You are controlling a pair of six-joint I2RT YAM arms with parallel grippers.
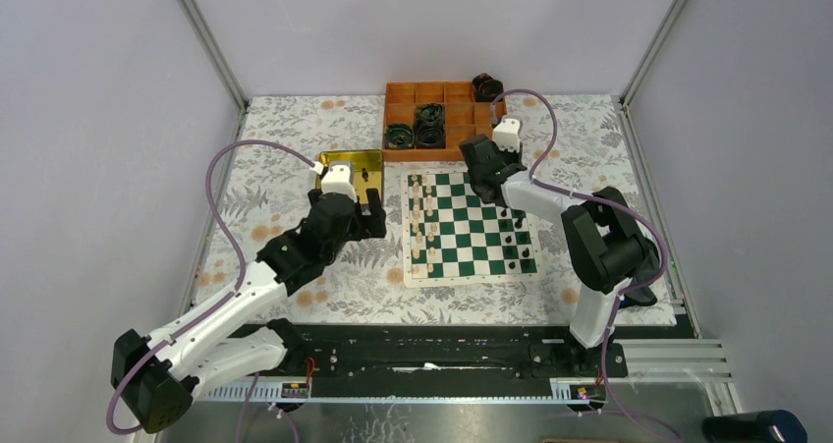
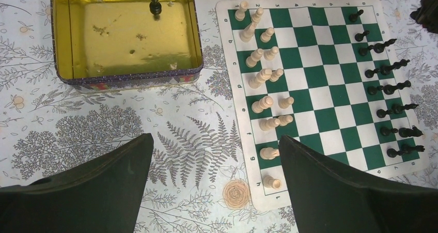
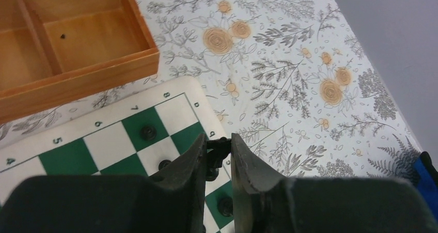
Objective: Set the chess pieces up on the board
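The chessboard (image 1: 470, 247) has light pieces (image 2: 261, 78) standing along its left side and black pieces (image 2: 385, 68) along its right. My right gripper hangs over the board's back-right corner, a dark piece (image 3: 216, 159) at its fingertips; whether it is held firmly is unclear. My left gripper is open, nothing between its fingers, over the table beside the yellow tin (image 2: 129, 36). One black piece (image 2: 155, 4) is inside that tin.
An orange compartment tray (image 1: 403, 94) with coiled dark items stands behind the board. A dark bag (image 1: 638, 296) lies at the front right. Table left and right of the board is mostly clear.
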